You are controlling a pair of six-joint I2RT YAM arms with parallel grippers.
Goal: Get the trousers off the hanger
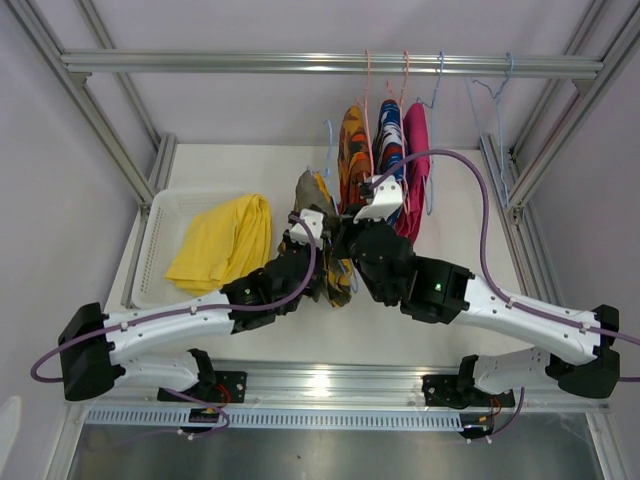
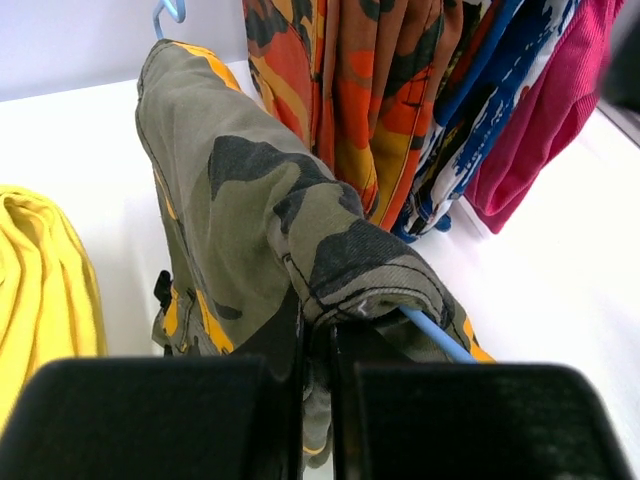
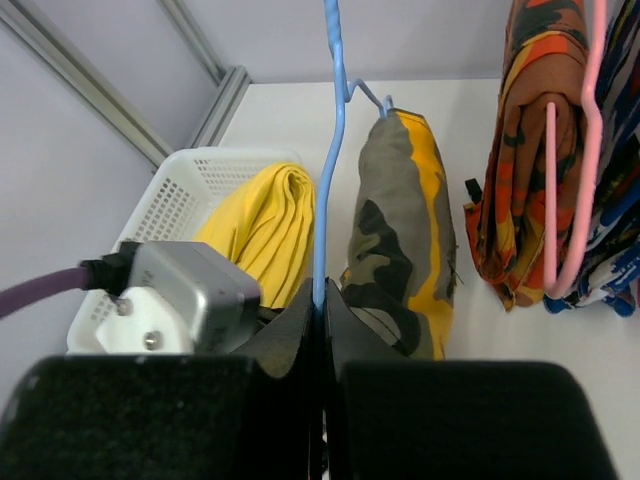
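Grey-green camouflage trousers with yellow (image 2: pixel 260 200) hang on a blue hanger (image 3: pixel 330 150). In the left wrist view my left gripper is shut on their folded cloth, with the hanger's blue bar (image 2: pixel 435 330) showing out of the fold beside it. My right gripper, to the right of my left one in the top view (image 1: pixel 355 225), is shut at the blue hanger's wire; whether the wire is between its fingertips or behind them is hard to tell. The left gripper's housing (image 3: pixel 195 300) shows at the lower left of the right wrist view.
Orange camouflage (image 1: pixel 352 150), blue patterned (image 1: pixel 390 130) and pink (image 1: pixel 418 135) garments hang to the right on the rail (image 1: pixel 250 62). A white basket (image 1: pixel 150 270) with yellow cloth (image 1: pixel 220 245) stands at the left. Empty hangers (image 1: pixel 500 130) hang at the far right.
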